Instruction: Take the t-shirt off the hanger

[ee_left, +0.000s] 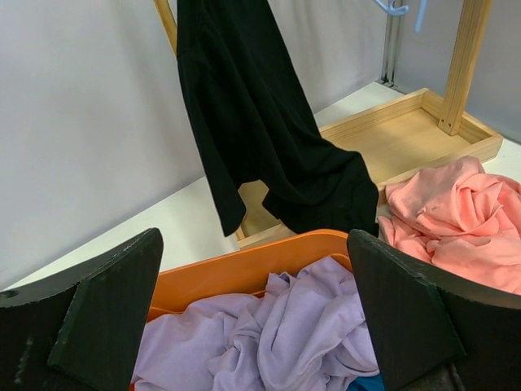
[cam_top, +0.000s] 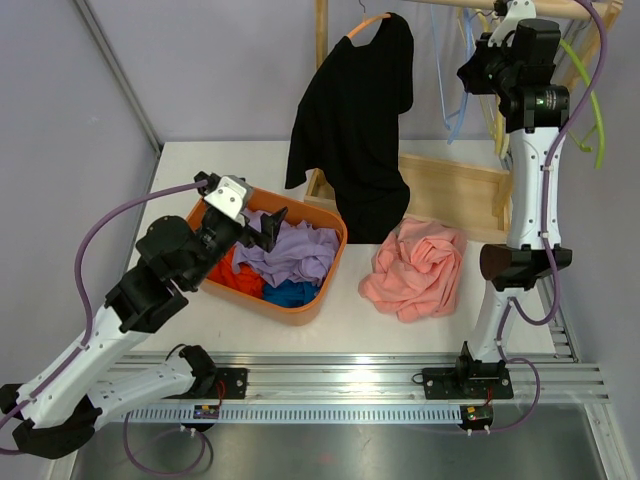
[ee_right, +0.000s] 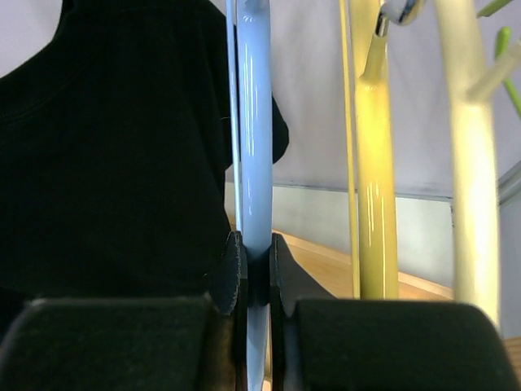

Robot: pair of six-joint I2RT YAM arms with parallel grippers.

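Note:
A black t-shirt point(cam_top: 350, 120) hangs on an orange hanger point(cam_top: 367, 22) from the wooden rail, its lower part draping down by the shelf. It fills much of the left of the right wrist view. My right gripper is shut on a blue hanger point(ee_right: 256, 138), high at the rail's right. My left gripper point(cam_top: 262, 226) stands open above the orange bin point(cam_top: 300, 315), with nothing between its fingers.
The bin holds purple point(cam_top: 290, 250), red and blue cloths. A pink cloth point(cam_top: 415, 270) lies on the white floor. Yellow and green hangers crowd beside the blue one. A wooden tray point(cam_top: 450, 190) lies under the rail.

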